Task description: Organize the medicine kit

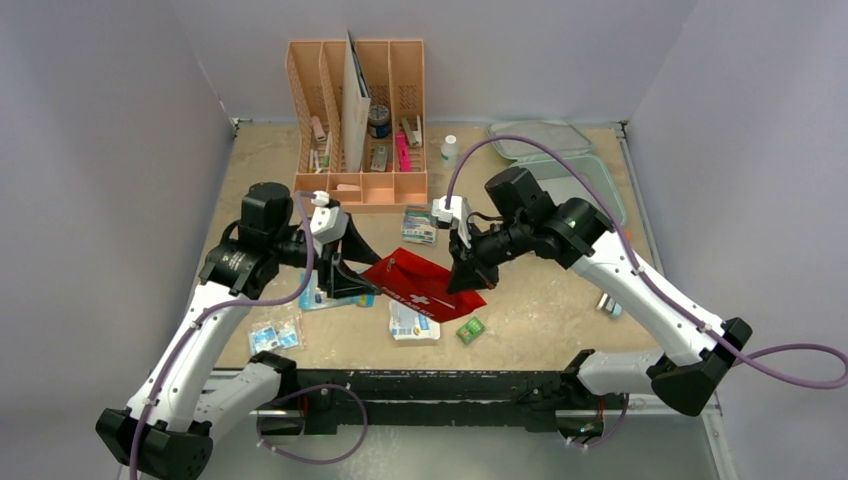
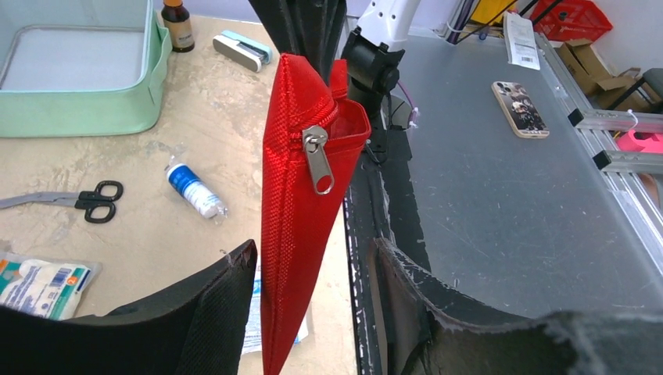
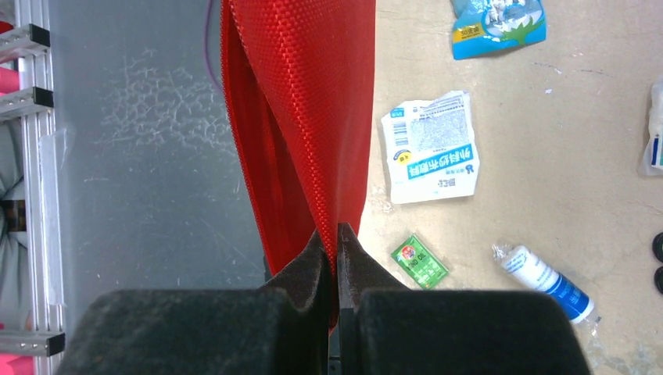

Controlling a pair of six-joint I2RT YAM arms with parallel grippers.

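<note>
A red zippered pouch point(image 1: 419, 285) with a white cross hangs above the table between both arms. Its edge is pinched in my right gripper, which is shut on the thin fabric. My left gripper stands open at the pouch's other side; in the left wrist view the red pouch point(image 2: 301, 180) with its zipper pull runs down into the gap between the fingers, nearer to one of them. A mint-green box point(image 2: 78, 113) is empty inside. On the table lie a white packet point(image 3: 431, 147), a small green packet point(image 3: 421, 262) and a blue-white roll point(image 3: 547, 281).
An orange divided organizer point(image 1: 312, 183) with several items stands at the back. Scissors point(image 2: 95, 201), a brown bottle point(image 2: 178, 27) and a stapler-like item point(image 2: 242, 51) lie around. A blue packet point(image 1: 318, 300) is partly under the left arm.
</note>
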